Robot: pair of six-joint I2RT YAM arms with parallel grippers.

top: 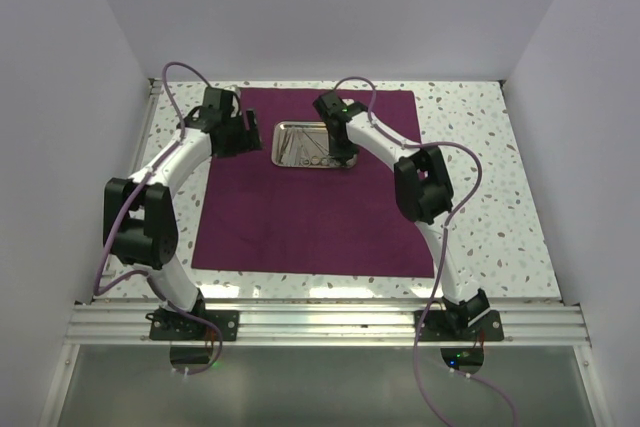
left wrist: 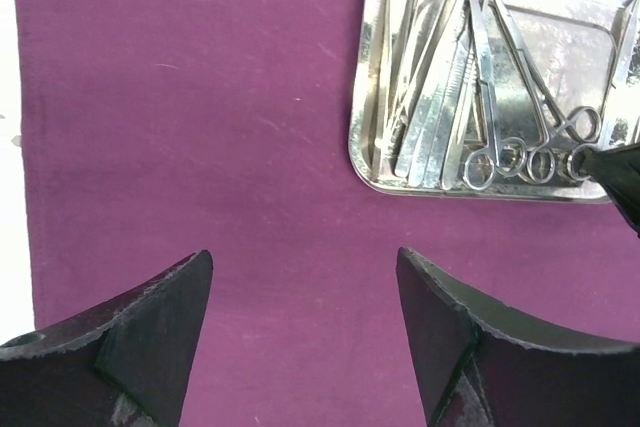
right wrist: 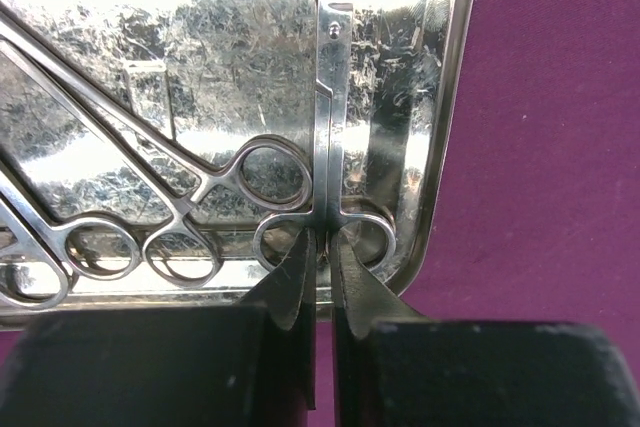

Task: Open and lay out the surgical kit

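Observation:
A shiny metal tray (top: pixel 274 152) lies on the purple cloth, holding several steel instruments. Slender tools and ring-handled instruments (left wrist: pixel 484 77) fill its left and middle parts. In the right wrist view, straight scissors (right wrist: pixel 331 97) lie lengthwise by the tray's right wall. My right gripper is shut on these scissors, between their two finger rings; they still appear down in the tray. My left gripper stands open over bare cloth, left of the tray, with nothing between its fingers.
The purple cloth (top: pixel 310 232) is bare and flat in front of the tray, with wide free room. Speckled white table (top: pixel 490 197) shows at both sides. A ring-handled clamp (right wrist: pixel 180 205) lies close to the scissors' left side.

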